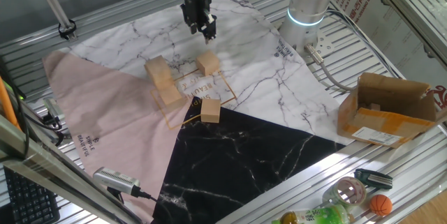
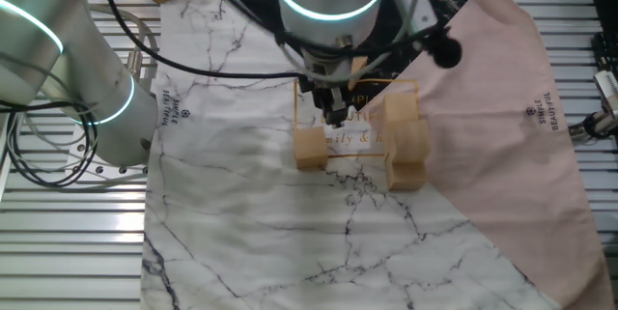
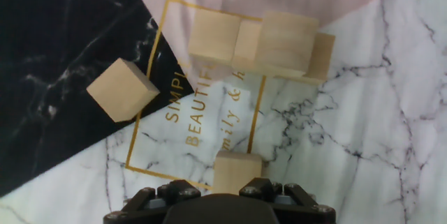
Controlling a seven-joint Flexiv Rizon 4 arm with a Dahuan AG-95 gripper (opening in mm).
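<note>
My gripper hangs over the white marble part of the cloth, its fingers apart and nothing seen between them. In exterior view 1 the gripper (image 1: 201, 33) is above and behind a lone wooden block (image 1: 208, 63). That lone block (image 3: 236, 171) appears just beyond the fingers in the wrist view. Another single block (image 3: 123, 90) lies on the black part, by the printed gold frame. Several blocks form a cluster (image 1: 160, 72) near the pink part; one raised block (image 3: 286, 41) sits on top of others there. How many lie underneath cannot be told.
An open cardboard box (image 1: 386, 114) stands at the right in exterior view 1. Tape (image 1: 349, 190), a green bottle (image 1: 321, 215) and a small orange ball (image 1: 380, 204) lie along the front right edge. The black part of the cloth (image 1: 237, 161) is mostly clear.
</note>
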